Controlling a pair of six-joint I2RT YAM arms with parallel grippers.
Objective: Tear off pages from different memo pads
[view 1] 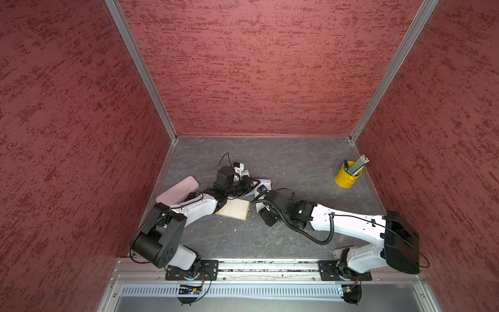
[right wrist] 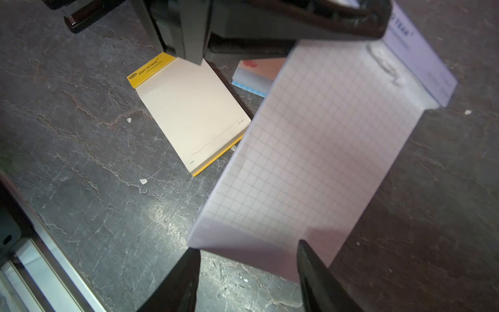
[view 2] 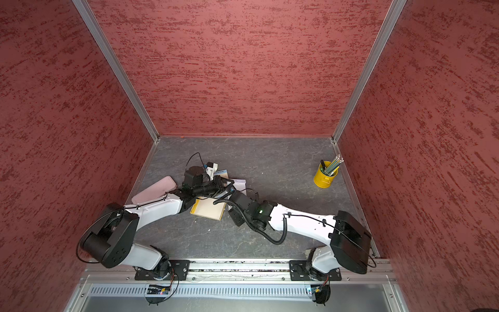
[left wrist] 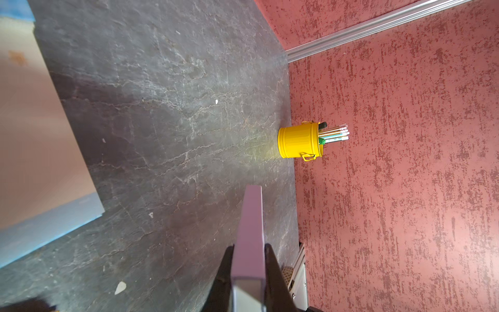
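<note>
My left gripper is shut on a lilac memo pad, edge-on in the left wrist view; the right wrist view shows the pad raised, with a squared top page and a lilac header. My right gripper is part open at the pad's lower edge, its fingertips short of visibly gripping the page. A cream-and-yellow pad lies on the table below, beside a blue-edged pad with a pinkish page.
A yellow cup of pencils stands at the right. A pink case lies at the far left. The back of the table is clear.
</note>
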